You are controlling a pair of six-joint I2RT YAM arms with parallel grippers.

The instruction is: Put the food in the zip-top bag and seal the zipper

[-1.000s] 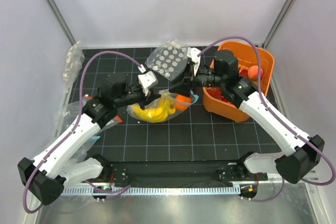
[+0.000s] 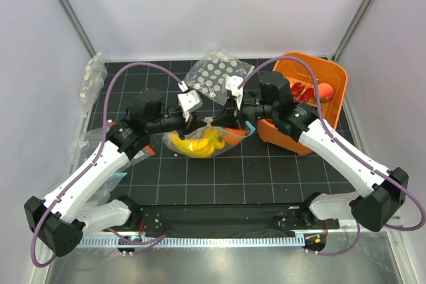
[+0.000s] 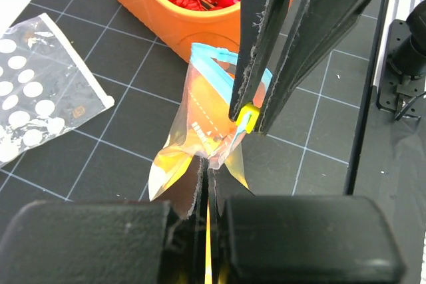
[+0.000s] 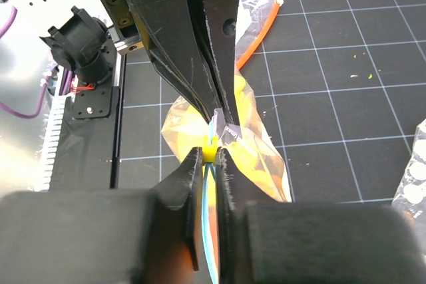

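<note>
A clear zip bag (image 2: 193,144) holding yellow bananas and something orange lies under both grippers at table centre. My left gripper is shut on the bag's upper edge, its thin plastic between the fingertips. My right gripper is at the yellow zipper slider (image 3: 247,115) on the bag's blue zip strip, the slider between its fingertips; whether it is fully closed on it is hard to tell.
An orange bin (image 2: 299,141) with red and orange food stands at the right. A dotted bag (image 2: 216,78) lies behind, more bags at the left. The front of the grid mat is clear.
My right gripper has moved down and toward the front, onto the bag's zipper near my left gripper. The left arm has barely moved.
</note>
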